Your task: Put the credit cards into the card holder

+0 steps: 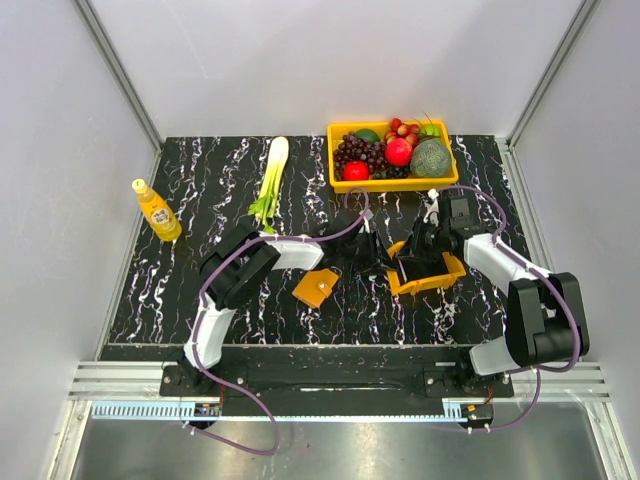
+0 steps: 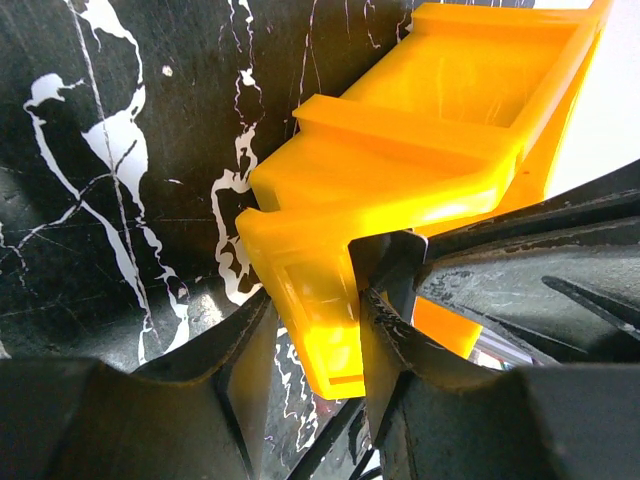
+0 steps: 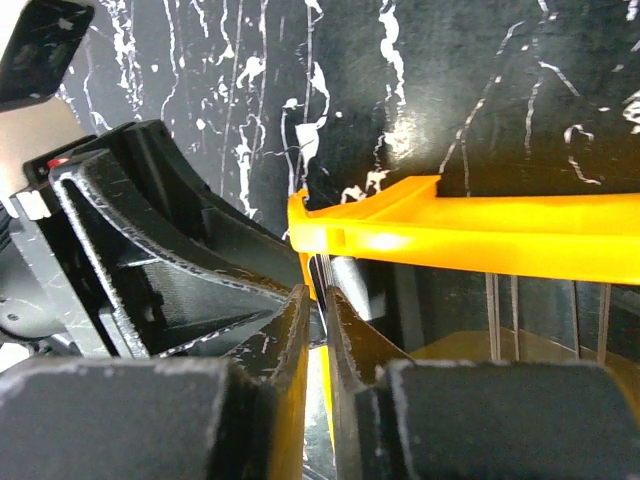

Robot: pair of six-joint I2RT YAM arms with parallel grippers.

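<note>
The yellow card holder (image 1: 430,282) lies on the dark marble table, right of centre. My left gripper is shut on the holder's corner, which fills the space between its fingers in the left wrist view. My right gripper is over the holder's left end, its fingertips close together by a thin dark, striped edge, perhaps cards, at the yellow wall (image 3: 480,235); whether it holds this is unclear. An orange flat item (image 1: 312,288) with a round clasp lies below the left arm.
A yellow crate of fruit (image 1: 393,183) stands at the back right. Celery (image 1: 272,175) lies behind the left arm, and a yellow bottle (image 1: 158,212) is at the far left. The front-left table is clear.
</note>
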